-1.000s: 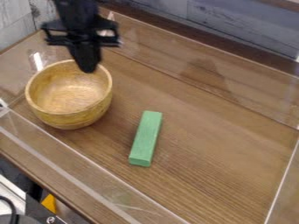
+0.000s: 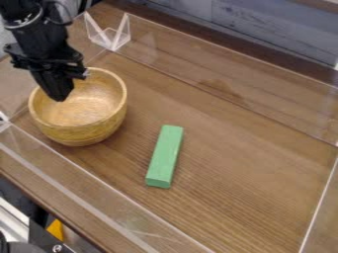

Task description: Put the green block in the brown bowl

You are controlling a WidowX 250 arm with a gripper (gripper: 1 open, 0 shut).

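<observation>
The green block [image 2: 164,156] lies flat on the wooden table, right of and below the bowl, with its long side running up the view. The brown bowl [image 2: 109,130], wide and round, stands at the left and looks empty where its inside shows. My black gripper [image 2: 69,83] is at the upper left, overlapping the bowl's far left rim in the view. It is well away from the green block. Its fingers are dark and small here, so their spacing is unclear, and no object shows between them.
A clear plastic V-shaped piece [image 2: 111,34] stands behind the bowl, near the back edge. The wooden table [image 2: 244,128] is bare across its middle and right except for the green block. A pale wall [image 2: 264,30] borders the back, and cables lie off the table at the lower left.
My gripper has swung left from behind the bowl's upper right to its far left rim, and it appears lower and turned. The block and bowl have stayed in place.
</observation>
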